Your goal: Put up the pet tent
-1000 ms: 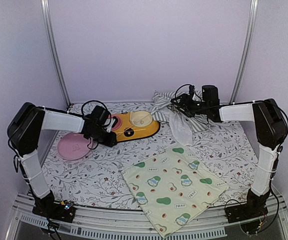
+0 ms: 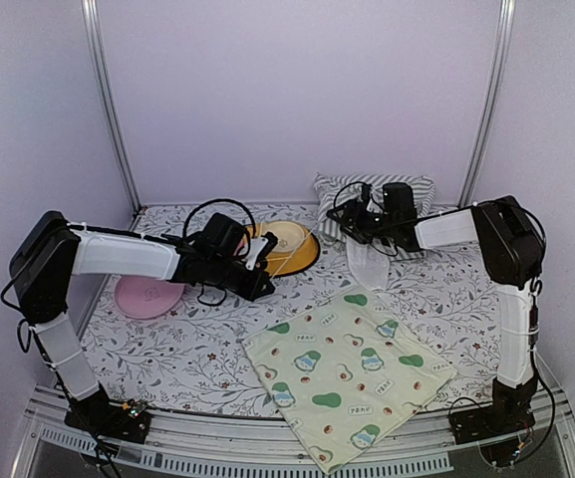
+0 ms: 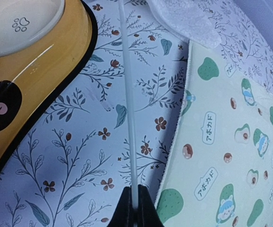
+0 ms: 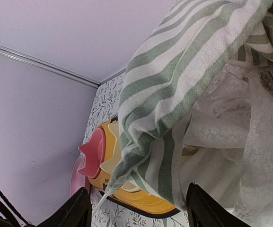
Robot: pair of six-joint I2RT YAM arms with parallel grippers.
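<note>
My left gripper is shut on a thin white pole, above the floor in front of the yellow feeder; the pole runs up toward the striped tent cloth. In the right wrist view the green-striped cloth fills the upper part, with the pole's end in its lower tip and white sheer fabric beside it. My right gripper is open around the cloth's lower part, its fingers wide apart. A cream avocado-print mat lies flat at the front.
A yellow pet feeder with bowls sits at the back centre, and a pink round tray lies at the left. Walls border the patterned floor on the back and sides. The front left floor is clear.
My left arm has moved right and toward the front with the pole. My right arm has shifted left, along the striped cloth.
</note>
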